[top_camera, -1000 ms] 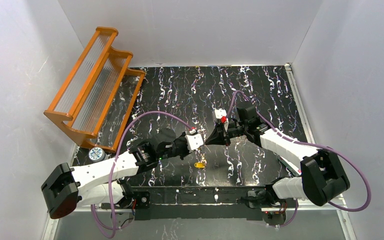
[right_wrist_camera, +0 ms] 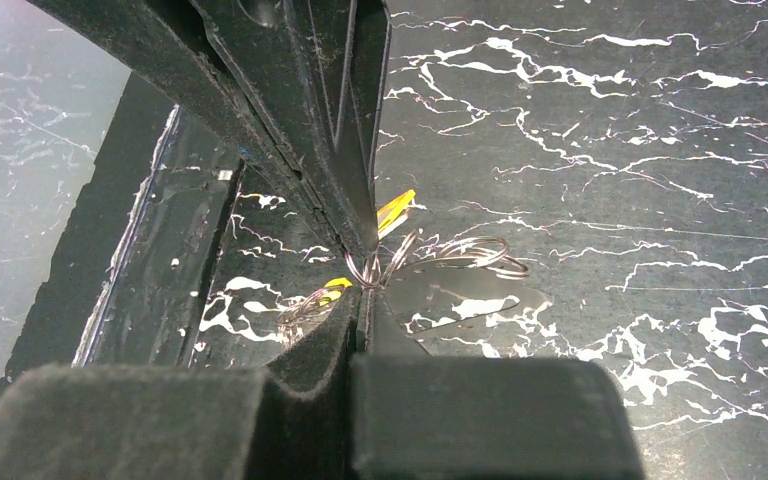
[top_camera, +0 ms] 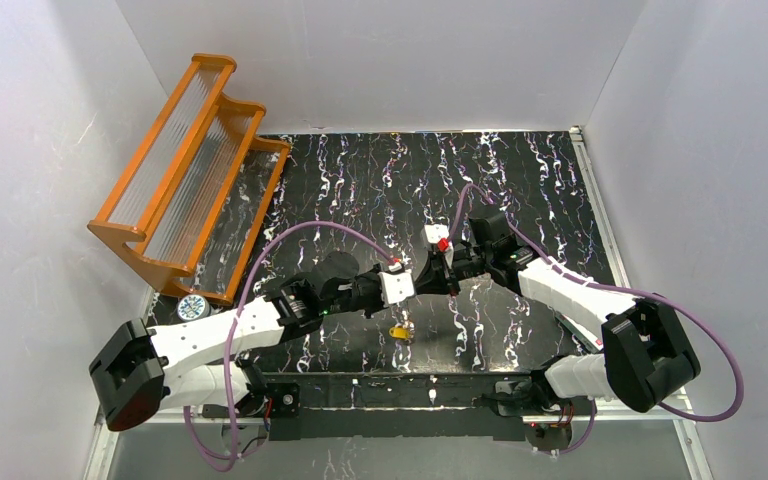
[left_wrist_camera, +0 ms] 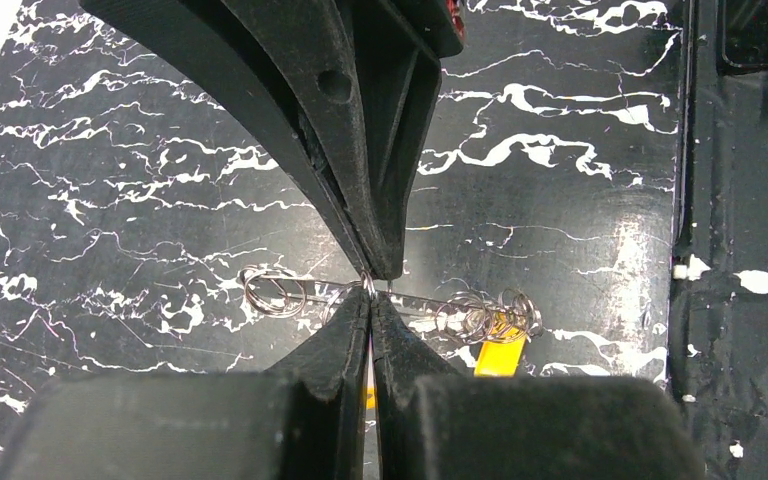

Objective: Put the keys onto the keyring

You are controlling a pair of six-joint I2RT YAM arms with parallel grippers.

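Observation:
Tip to tip over the table, my left gripper and right gripper are both shut. A thin wire of the metal keyring runs between their tips and appears pinched by both. Coiled wire rings show on one side in the left wrist view, with more rings on the other. A yellow key-like piece is by the coils, and yellow also shows in the right wrist view as a yellow piece. From the top, one yellow piece lies just below the grippers; key blades cannot be made out.
An orange wooden rack with ribbed clear panels stands at the left, with a round white object near its front end. The dark marbled table is clear behind the arms. Purple cables loop over both arms.
My left gripper has shifted slightly right and toward the front, closing on the right gripper's tips. The right arm has moved only a little toward the front, and the yellow piece has barely shifted.

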